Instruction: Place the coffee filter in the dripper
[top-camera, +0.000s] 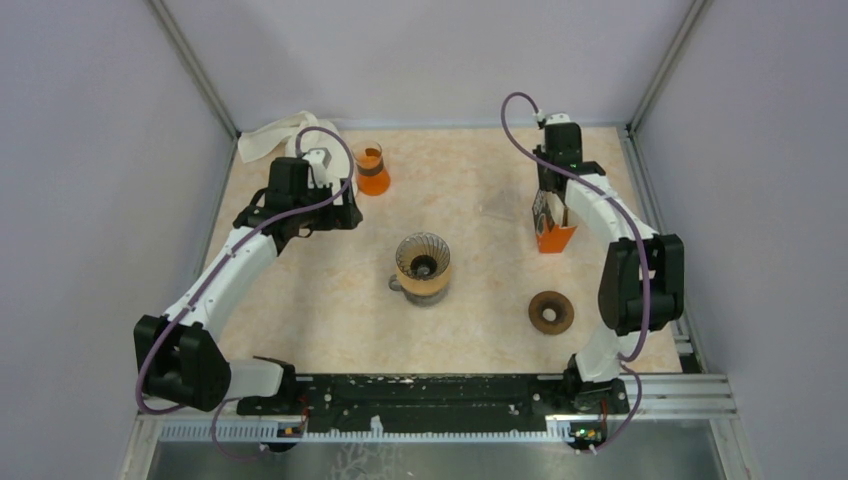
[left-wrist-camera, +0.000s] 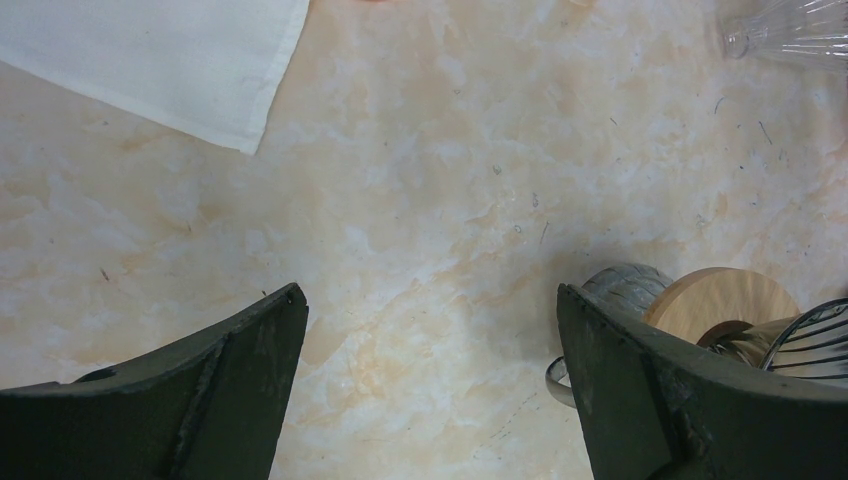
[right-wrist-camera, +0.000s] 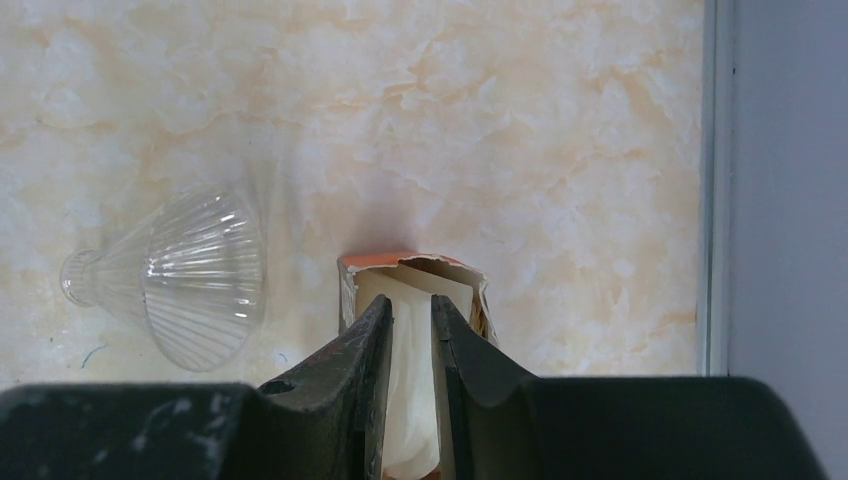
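Note:
The dripper (top-camera: 423, 262), a wire cone on a wooden ring over a handled carafe, stands at table centre; the left wrist view shows its wooden ring (left-wrist-camera: 690, 300) at lower right. An orange box (top-camera: 554, 236) on the right holds white coffee filters (right-wrist-camera: 400, 360). My right gripper hovers over that box, its fingers open a narrow way, nothing visibly held. My left gripper is open and empty, raised over the left part of the table.
A clear plastic funnel (right-wrist-camera: 195, 280) lies left of the box. An orange beaker (top-camera: 372, 180) and white cloth (top-camera: 262, 140) are at back left, a brown ring (top-camera: 550, 312) at front right. Walls bound the sides.

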